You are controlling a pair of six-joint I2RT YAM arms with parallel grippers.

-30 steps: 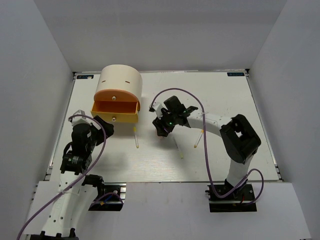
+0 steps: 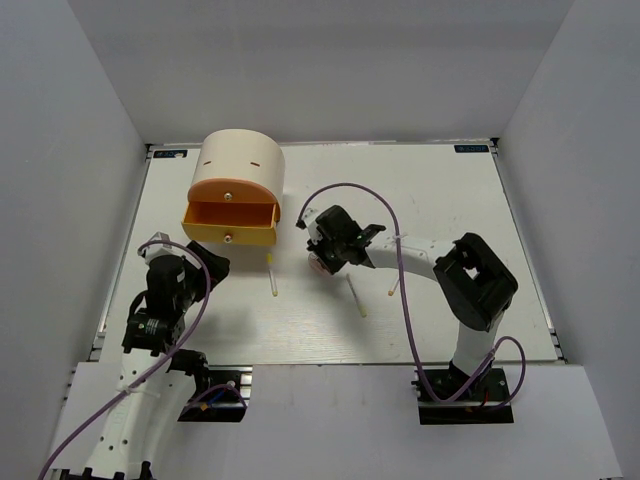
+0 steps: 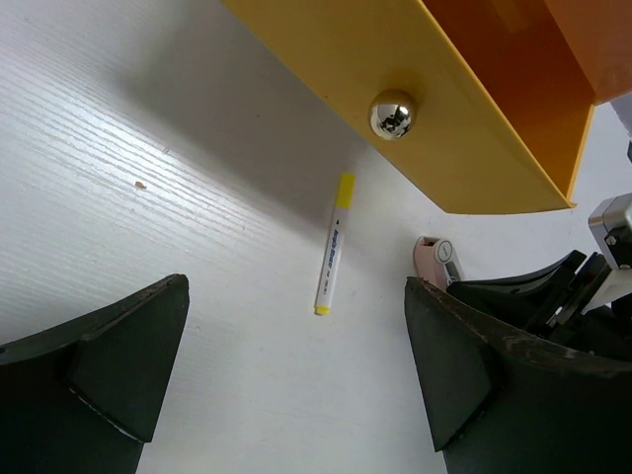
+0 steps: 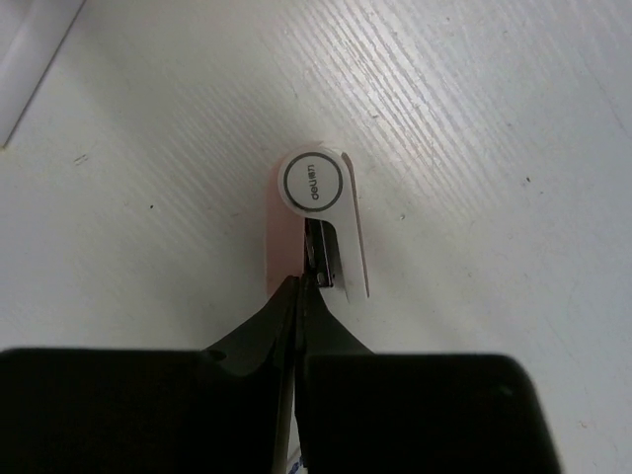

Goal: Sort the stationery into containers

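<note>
A wooden drawer box (image 2: 236, 160) stands at the back left, its yellow drawer (image 3: 474, 158) pulled out and empty where visible. A yellow-capped marker (image 3: 332, 247) lies below it. My left gripper is open, with nothing held, left of the marker in the top view. My right gripper is shut, its tips at the near end of a pink-and-white stapler (image 4: 286, 227) lying on the table, with nothing seen between the fingers. Two more slim pens (image 2: 357, 296) lie to the right.
The white table (image 2: 450, 190) is clear at the back right and along the front. The right arm spans the middle right, close over the pens.
The right gripper has shifted slightly at the stapler, and its arm has moved a little toward the front of the table. The left arm has barely moved.
</note>
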